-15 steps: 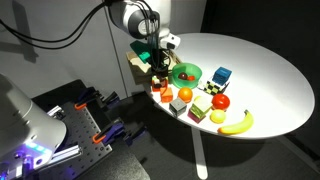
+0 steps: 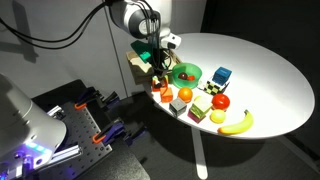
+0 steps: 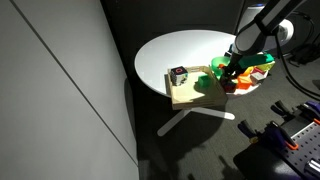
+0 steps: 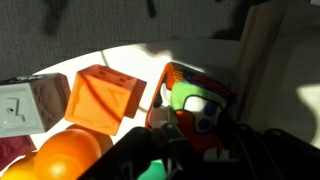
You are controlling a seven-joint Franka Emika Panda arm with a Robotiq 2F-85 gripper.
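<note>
A picture cube (image 4: pixel 190 97) with orange-red edges and green, white and red faces lies in the middle of the wrist view. My gripper is directly over it, its dark fingers apart on either side of the cube's near part. Whether the fingers touch the cube cannot be told. Exterior view 1 has the gripper (image 2: pixel 159 78) low over the left end of the white table. Here the cube is largely hidden by the gripper and neighbouring blocks.
Close by lie an orange block (image 4: pixel 103 98), a grey block (image 4: pixel 29 105) and an orange ball (image 4: pixel 68 153). Behind them stands a green bowl (image 2: pixel 186 76). A shallow wooden box (image 3: pixel 196 102), holding a green thing and a patterned cube, borders the spot. The table's far right is bare.
</note>
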